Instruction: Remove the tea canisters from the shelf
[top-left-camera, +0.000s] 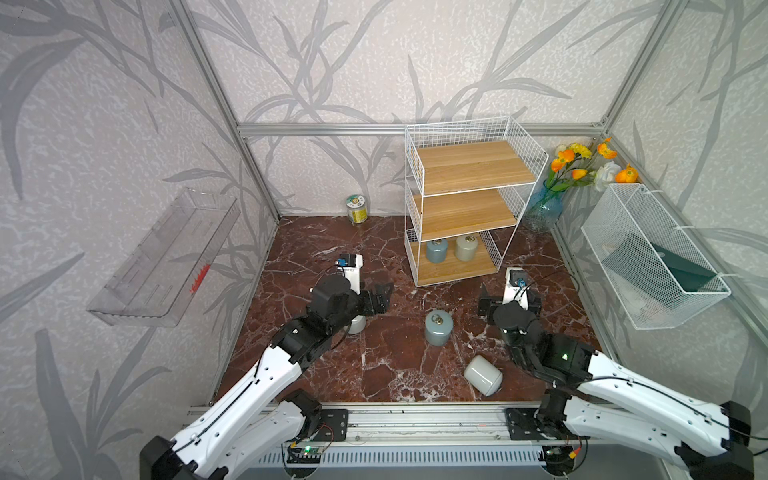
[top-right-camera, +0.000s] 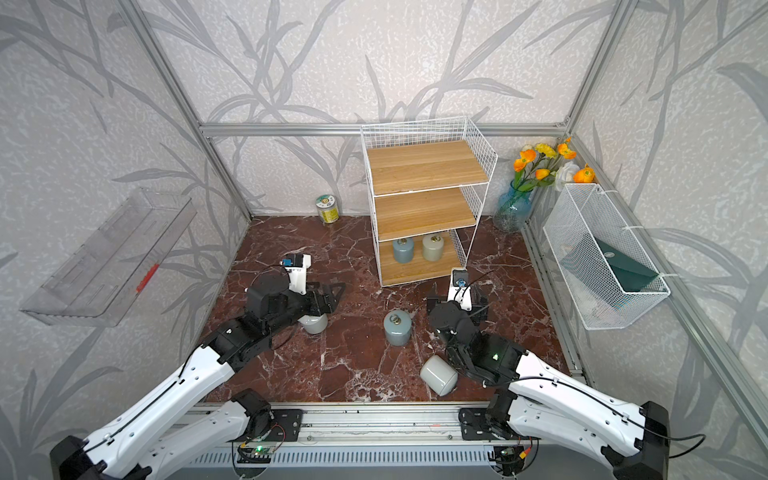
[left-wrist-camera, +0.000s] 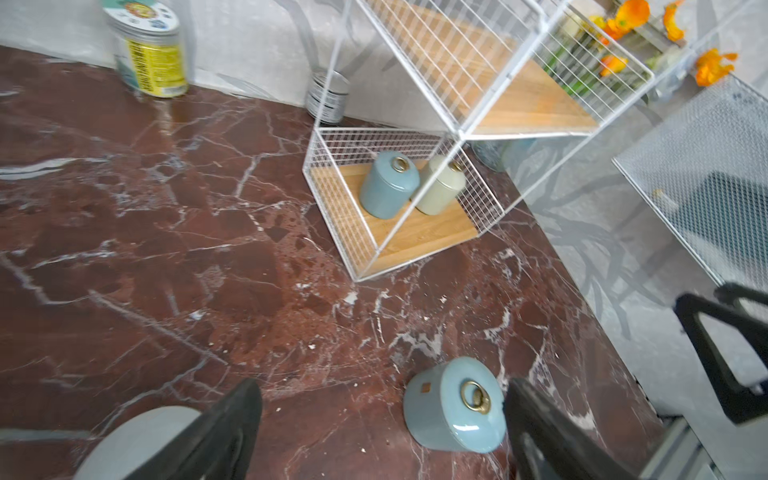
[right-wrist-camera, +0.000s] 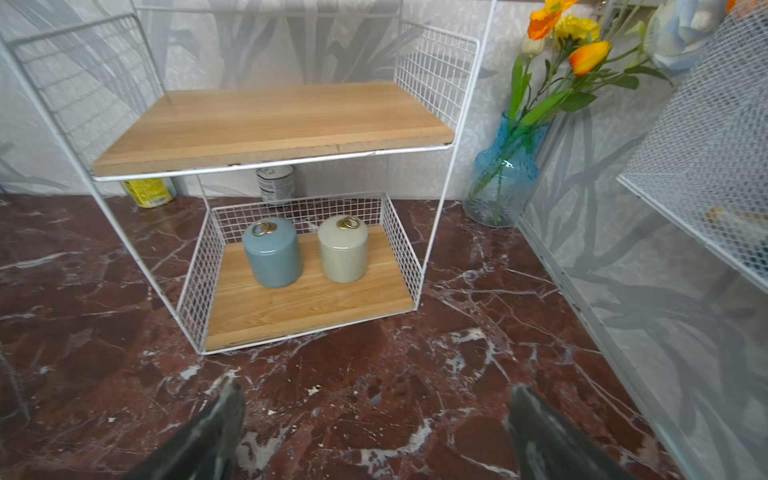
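A blue-grey canister (right-wrist-camera: 272, 254) and a cream canister (right-wrist-camera: 342, 253) stand side by side on the bottom board of the white wire shelf (right-wrist-camera: 280, 316). Another blue-grey canister (top-left-camera: 437, 328) stands on the marble table in front of the shelf. A pale canister (top-left-camera: 483, 374) lies on its side near the front edge, and another pale one (top-right-camera: 313, 323) is partly hidden by the left arm. My left gripper is open, to the left of and in front of the shelf. My right gripper is open, facing the bottom board from the front right, with nothing between its fingers.
Tins (top-left-camera: 357, 209) stand at the back, beside and behind the shelf. A vase of flowers (right-wrist-camera: 500, 184) is at the back right. A clear tray (top-left-camera: 160, 256) hangs on the left wall, a white mesh basket (top-left-camera: 656, 256) on the right. Table before the shelf is mostly clear.
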